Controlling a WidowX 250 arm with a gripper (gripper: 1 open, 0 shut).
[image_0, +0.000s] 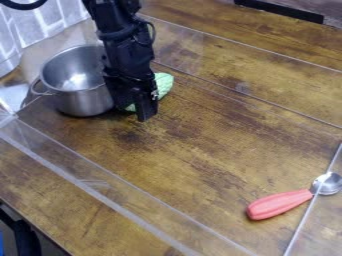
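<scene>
My black gripper (135, 103) reaches down from the top, just right of a steel pot (71, 82) at the left. Its fingertips are low, over or at a pale green object (159, 89) that lies beside the pot and is partly hidden behind the gripper. Whether the fingers are shut on it is unclear. A scoop with a red handle (278, 203) and a metal head lies at the lower right.
The wooden table (187, 170) is bare across the middle and front. Clear panel edges run along its sides. A white object (12, 96) sits at the left edge behind the pot.
</scene>
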